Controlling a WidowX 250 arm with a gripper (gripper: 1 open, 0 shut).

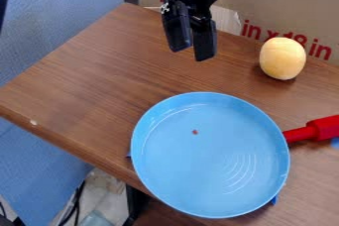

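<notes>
My black gripper [189, 42] hangs at the top centre above the wooden table [93, 91], its two dark fingers pointing down; whether anything is between them is not visible, and none shows. Below it, at the front of the table, lies a light blue plate [212, 161] with a small dark speck on it. A pale yellow round object [282, 57], like a potato or fruit, stands at the back right. A red cylindrical object [318, 129] lies at the right edge, beside the plate.
A cardboard panel with red lettering backs the table. Some blue object peeks from under the plate and at the right edge. The left and middle of the tabletop are clear; the table's edge runs along the lower left, with cables below.
</notes>
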